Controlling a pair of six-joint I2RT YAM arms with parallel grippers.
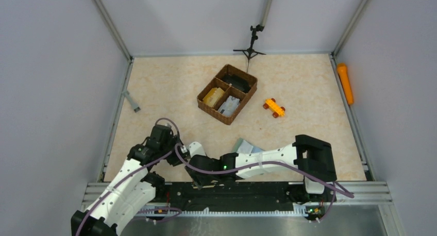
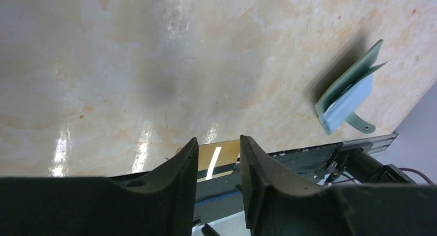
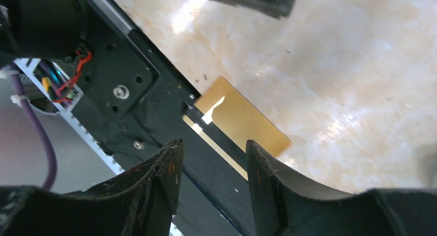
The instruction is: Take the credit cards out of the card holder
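A gold card with a black stripe lies flat at the table's front edge; in the left wrist view the gold card [image 2: 219, 156] shows beyond the fingertips. My right gripper is partly open above it, nothing between its fingers. Also open and empty is my left gripper, just left of the right one in the top view. The pale green card holder [image 2: 349, 76] lies on the table to the right, a light blue piece [image 2: 351, 103] showing in it; in the top view the right arm partly covers the holder [image 1: 239, 145].
A wicker basket [image 1: 202, 105] with compartments stands at the back middle. An orange toy car [image 1: 274, 107] is right of it, and a grey object [image 1: 131, 102] lies far left. Both arms are close together at the front edge. The table's middle is clear.
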